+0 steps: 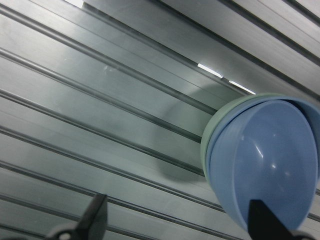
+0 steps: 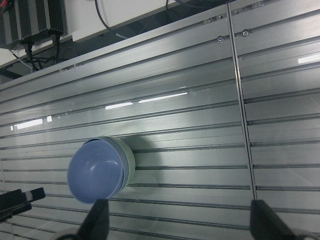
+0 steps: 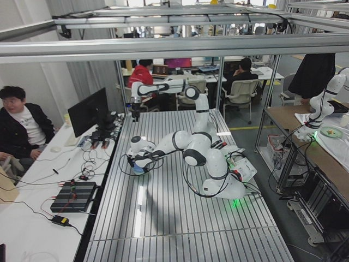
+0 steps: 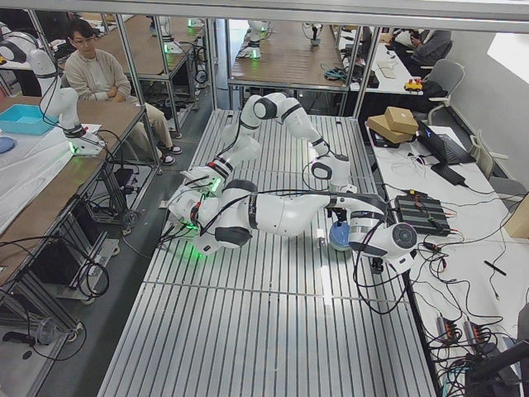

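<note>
A stack of bowls, blue ones (image 2: 95, 170) within a pale green one (image 2: 125, 155), rests on the slatted metal table. In the left wrist view the top blue bowl (image 1: 272, 160) is tilted inside the stack. My left gripper is low beside the stack, its fingers apart, the right finger at the top bowl's near side. My right gripper hangs high above the table, fingers apart with nothing between them, the stack off to its lower left.
The slatted table (image 3: 163, 229) is mostly bare. A white desk (image 4: 463, 273) with cables, black boxes and a monitor runs along one side. My arms' bases and a controller box (image 3: 245, 169) take the other side. An aluminium frame surrounds the table.
</note>
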